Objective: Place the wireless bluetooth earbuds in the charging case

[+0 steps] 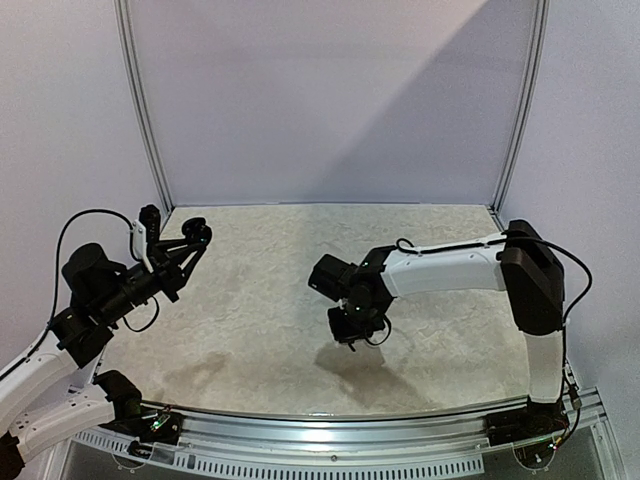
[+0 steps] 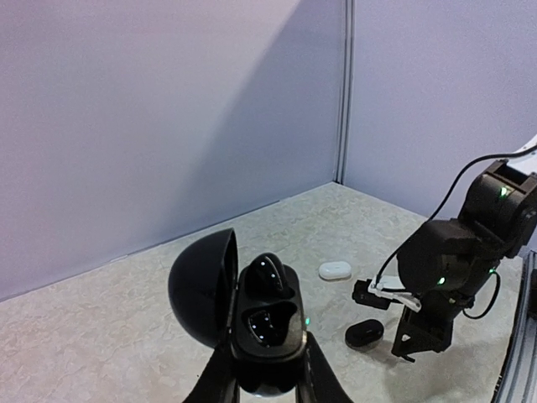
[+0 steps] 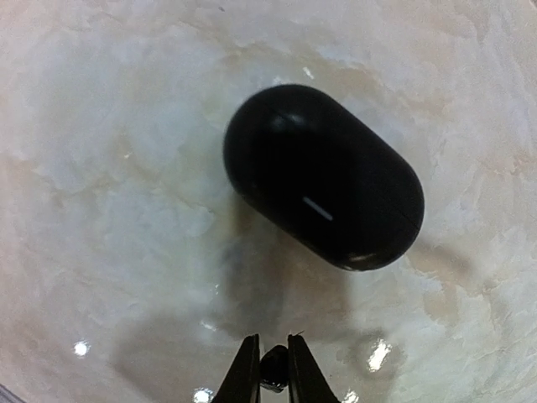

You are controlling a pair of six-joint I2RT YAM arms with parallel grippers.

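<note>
In the left wrist view my left gripper is shut on an open black charging case (image 2: 201,285), its lid up and two wells visible. The top view shows it raised at the left (image 1: 197,231). My right gripper is low over the table, its fingertips narrowly apart with a small dark, glossy piece (image 3: 273,369) between or below them; whether it is held I cannot tell. A black rounded case-like object (image 3: 323,176) with a pale line lies just beyond those fingertips.
A white oblong object (image 2: 335,270) lies on the table behind the black one. The pale tabletop (image 1: 240,310) is otherwise mostly clear, bordered by walls and a metal front rail.
</note>
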